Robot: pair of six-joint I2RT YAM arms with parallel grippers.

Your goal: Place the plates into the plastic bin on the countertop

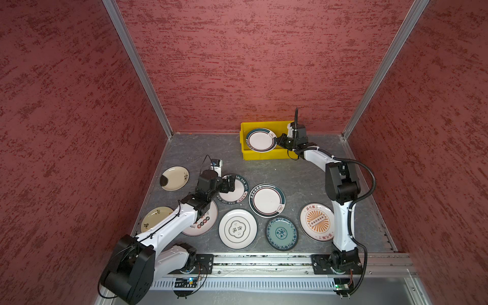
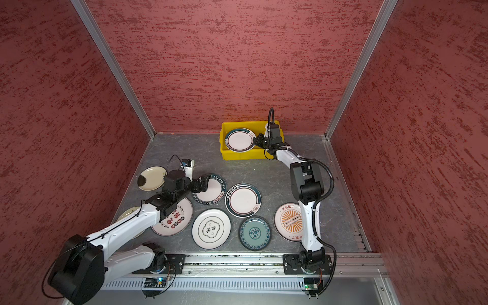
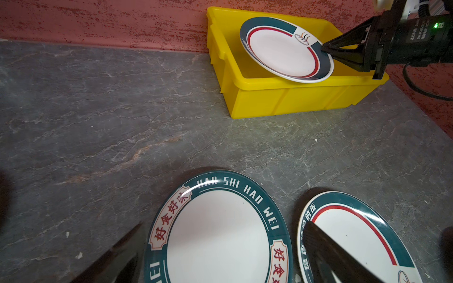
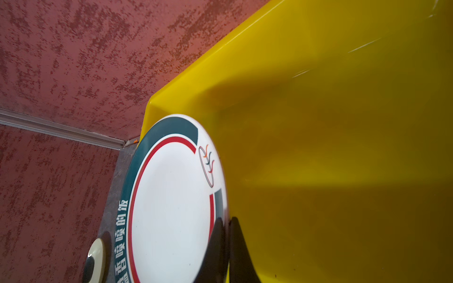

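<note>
In the right wrist view a white plate with a teal and red rim (image 4: 172, 202) is pinched at its edge; my right gripper is shut on it. That plate tilts over the left part of the yellow bin (image 3: 283, 101), and whether it touches the bin I cannot tell. The bin's visible floor is bare. My left gripper (image 1: 229, 183) stays open above the HAO SHI HAO WEI plate (image 3: 217, 235), apart from it as far as shows. Beside it lies a second teal and red rimmed plate (image 1: 267, 200).
More plates lie on the grey counter: a white one (image 1: 238, 228), a green one (image 1: 281, 233), an orange sunburst one (image 1: 317, 222), a red-lettered one (image 1: 203, 221) partly under the left arm, and cream ones (image 1: 174, 178) at far left. Counter before the bin is clear.
</note>
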